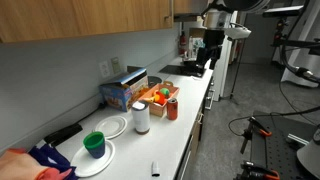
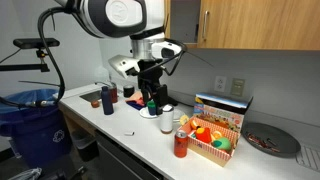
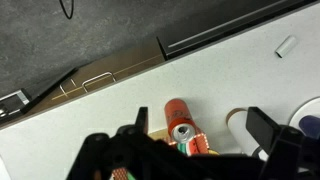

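Observation:
My gripper hangs above the counter with its dark fingers [image 3: 263, 128] wide apart. No object shows held between them. Below it in the wrist view stands a red can [image 3: 178, 122], clear of the fingers as far as shows. A white canister [image 3: 238, 127] is near the right finger, partly covered by it. In the first exterior view the can [image 1: 171, 109] and canister [image 1: 141, 118] stand on the white counter beside a box of toy produce [image 1: 158, 94]. A short white cylinder [image 3: 286, 46] lies near the counter's front edge.
A green-topped cup [image 1: 95, 146] sits on a white plate [image 1: 83, 165]. Behind the produce stands a printed carton [image 1: 122, 91]. Overhead cupboards [image 2: 250, 24] hang above the rear of the counter. A dark round pan [image 2: 272, 138] lies at the far right.

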